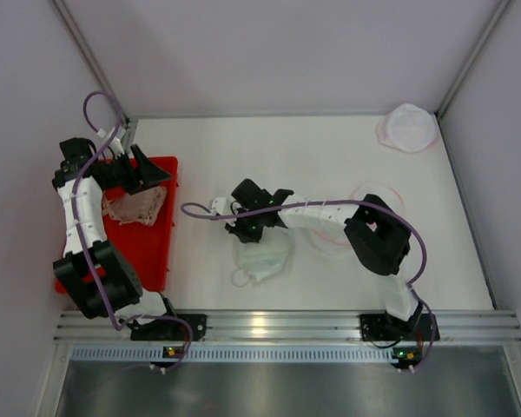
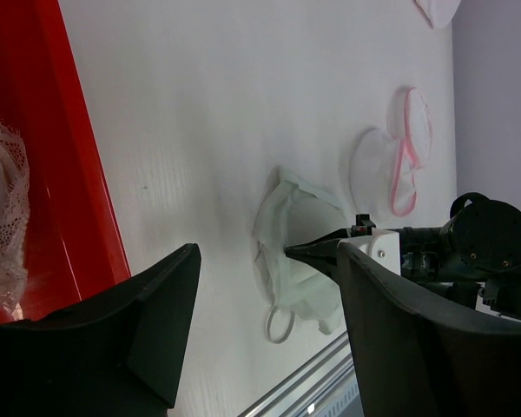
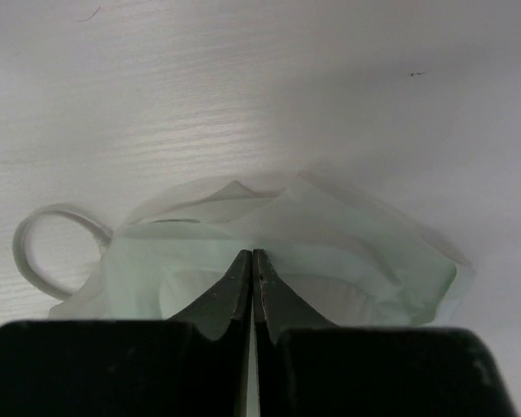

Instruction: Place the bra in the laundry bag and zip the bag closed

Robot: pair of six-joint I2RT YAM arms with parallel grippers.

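A pale pink lace bra (image 1: 139, 206) lies bunched in the red bin (image 2: 80, 165) at left. Over the bin's right side hangs my left gripper (image 1: 151, 172), open and empty. The pale green-white laundry bag (image 1: 266, 257) is flat on the table, its small loop (image 3: 24, 252) toward the front left. My right gripper points down at the bag's upper edge, fingertips together against or just over the thin fabric. Whether any fabric is pinched between them cannot be told. The bag's zipper is not clearly visible.
Two white pouches with pink trim lie on the table: one (image 1: 408, 129) at the back right corner, the other (image 2: 401, 165) beneath the right arm. The table's middle back is clear. A metal rail (image 1: 269, 323) runs along the front edge.
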